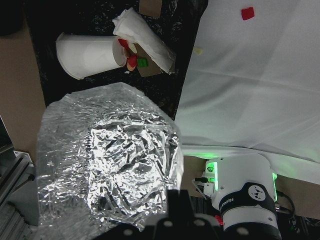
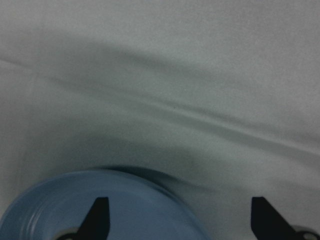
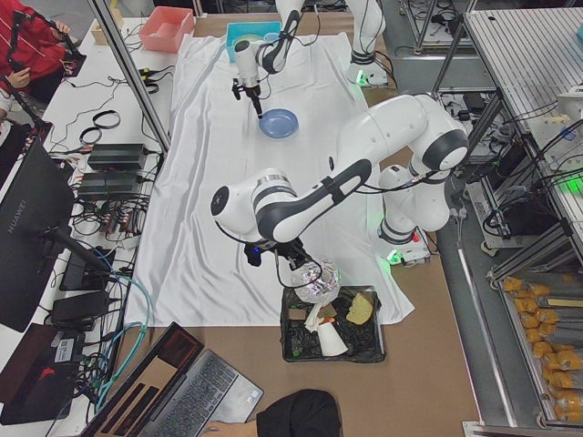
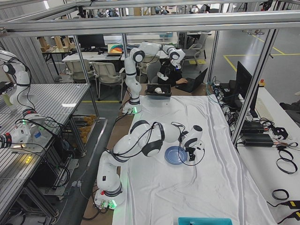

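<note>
A crumpled foil-and-plastic wrapper [image 1: 125, 160] hangs from my left gripper [image 3: 301, 264], which is shut on it, over the far edge of a black-lined bin [image 3: 364, 346]. The bin holds a white cup [image 1: 87, 55], a white napkin [image 1: 142, 37], brown pieces and small coloured bits. A small red piece [image 1: 247, 13] lies on the white cloth. My right gripper stands open above the cloth at the rim of a blue plate [image 2: 95, 190], nothing visible between its fingers.
A teal tray [image 4: 204, 220] sits at the far end beside the right arm. A laptop [image 3: 196, 396] and a seated person's arm are close to the bin. Most of the white cloth between the plate and bin is clear.
</note>
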